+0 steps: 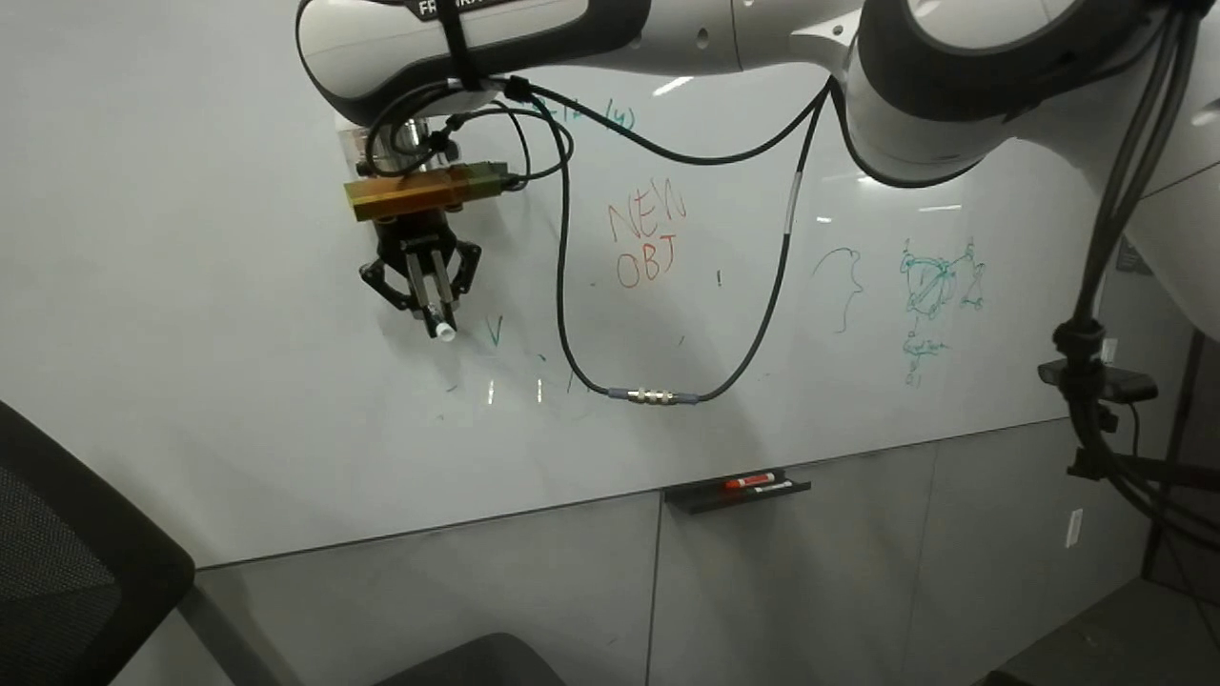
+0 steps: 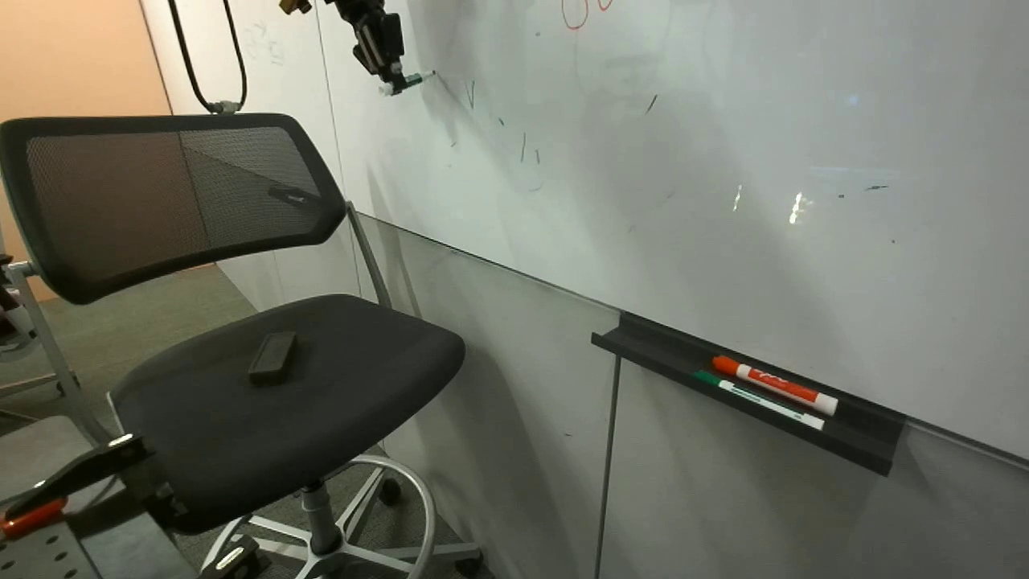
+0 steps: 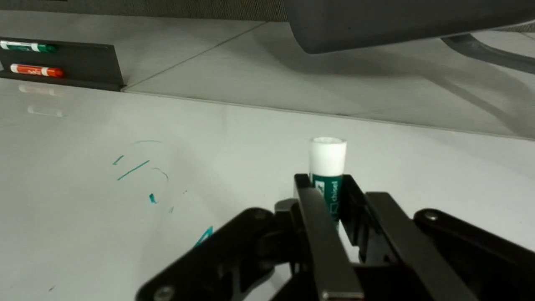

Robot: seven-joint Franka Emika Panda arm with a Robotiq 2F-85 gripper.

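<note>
A green-labelled marker (image 3: 328, 163) with a white end is pinched between the fingertips of my gripper, which is shut on it. From the side, the marker (image 2: 416, 79) points toward the whiteboard (image 2: 733, 125), its tip at or very close to the surface; contact cannot be told for sure. In the first exterior view the gripper (image 1: 437, 326) hangs downward in front of the board, with the marker's white end (image 1: 445, 332) facing the camera. A small green V (image 1: 494, 332) is drawn just right of the fingers.
A black tray (image 2: 656, 352) at the board's lower edge holds a red marker (image 2: 776, 388) and a green one (image 2: 767, 402). An office chair (image 2: 318, 386) with a dark eraser (image 2: 272, 357) on its seat stands before the board. A cable loop (image 1: 560, 286) hangs right of the gripper.
</note>
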